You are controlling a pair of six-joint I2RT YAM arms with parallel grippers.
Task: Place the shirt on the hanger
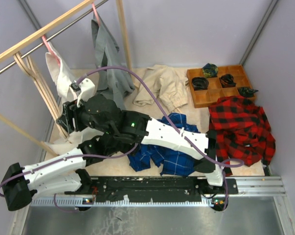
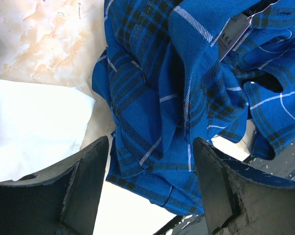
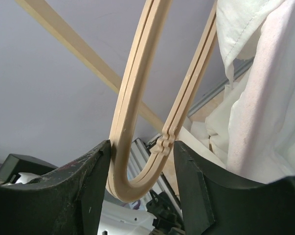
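Wooden hangers [image 1: 39,85] hang from the rail at the far left of the top view. In the right wrist view, the curved lower end of a wooden hanger [image 3: 125,176] lies between the open fingers of my right gripper. The left finger appears to touch its edge, while a gap remains toward the other finger. A crumpled blue plaid shirt [image 2: 142,112] lies on the table [image 2: 44,44], below my open left gripper. Whether those fingers touch the cloth, I cannot tell. From above, the right arm hides part of the blue shirt [image 1: 174,159] and the left gripper.
White cloth [image 1: 61,73] and a grey garment [image 1: 108,58] hang beside the hangers. Beige clothing [image 1: 162,87] lies at the back, a red-black plaid shirt [image 1: 240,127] at the right, near a wooden compartment box [image 1: 201,100]. My right arm crosses above the left arm.
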